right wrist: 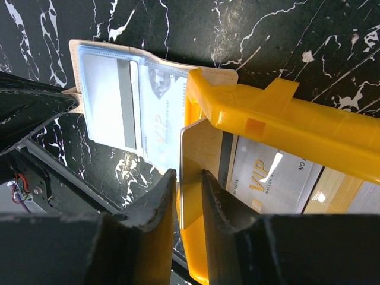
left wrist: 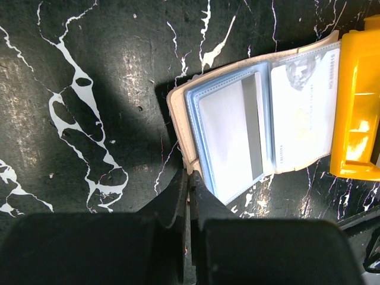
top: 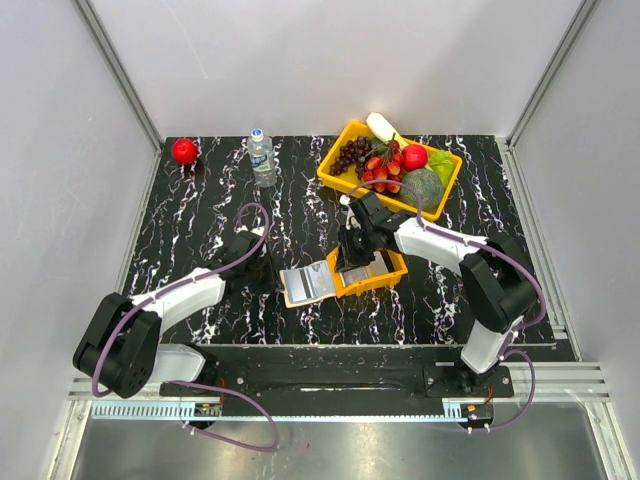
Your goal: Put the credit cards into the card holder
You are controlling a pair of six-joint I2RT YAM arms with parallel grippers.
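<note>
The tan card holder lies open on the dark table, a white card with a grey stripe in its left pocket and a white VIP card in its right. My left gripper is shut at the holder's left edge, a thin tan strip between its fingertips. In the small orange basket stand several cards, among them a gold card at the near end and a white VIP card. My right gripper is part open, its fingertips either side of the gold card.
A yellow basket of fruit and vegetables sits behind the right arm. At the back left stand a water bottle and a red tomato-like item. Behind the holder the table is clear.
</note>
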